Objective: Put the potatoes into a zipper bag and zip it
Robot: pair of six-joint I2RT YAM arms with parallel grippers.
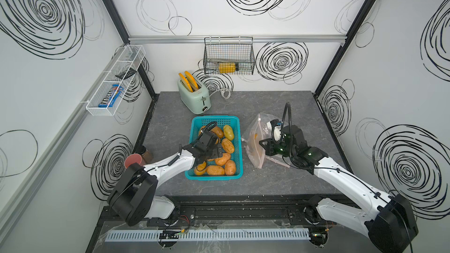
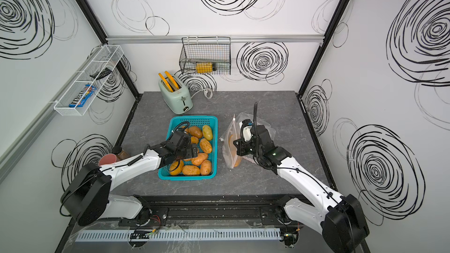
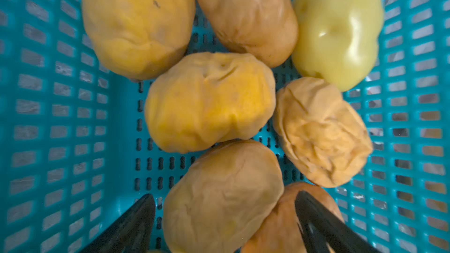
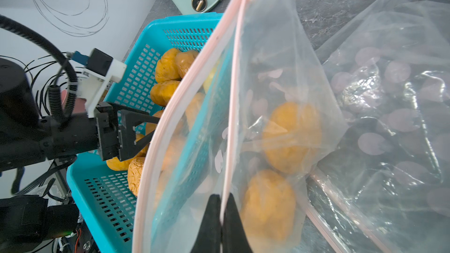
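A teal basket (image 1: 236, 159) holds several potatoes (image 3: 211, 98). My left gripper is open low over the basket, its fingers on either side of a pale brown potato (image 3: 220, 192), apparently not gripping it. A clear zipper bag (image 2: 229, 145) with pink zip strips stands to the right of the basket, with potatoes (image 4: 288, 135) visible inside or through it. My right gripper is shut on the bag's zip edge, holding that side upright in the right wrist view.
A mint toaster (image 1: 192, 96) is at the back left. A red cup (image 1: 132, 160) sits at the left edge. Wire baskets hang on the walls. Bare counter lies behind the bag.
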